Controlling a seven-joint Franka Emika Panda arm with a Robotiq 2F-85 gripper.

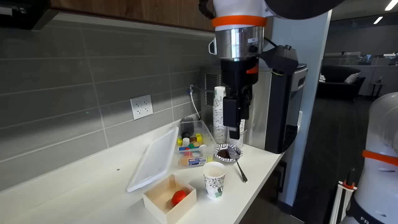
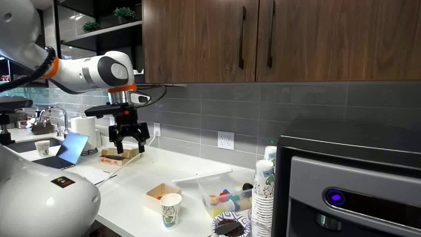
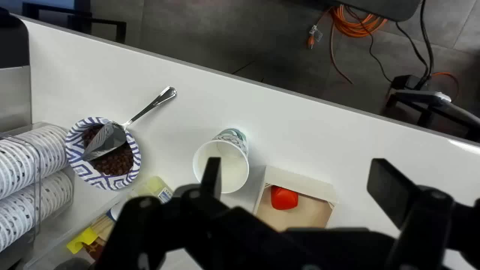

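My gripper hangs above the counter with its fingers spread wide and nothing between them; in exterior view 2 the gripper (image 2: 129,148) is clear of everything below. A patterned paper cup (image 3: 222,164) stands upright and looks empty inside. Beside it is a small wooden box (image 1: 168,203) holding a red object (image 3: 284,198). A patterned paper bowl (image 3: 76,153) contains dark brown beans (image 3: 117,161). A metal server (image 3: 108,140) rests in the bowl, its handle lying out over the rim.
Behind the bowl rise stacked paper cups (image 1: 219,119) next to a steel machine (image 2: 347,177). A clear bin (image 1: 201,130) of colourful items and its white lid (image 1: 155,160) lie along the wall. Bare counter (image 3: 360,135) extends along the front edge.
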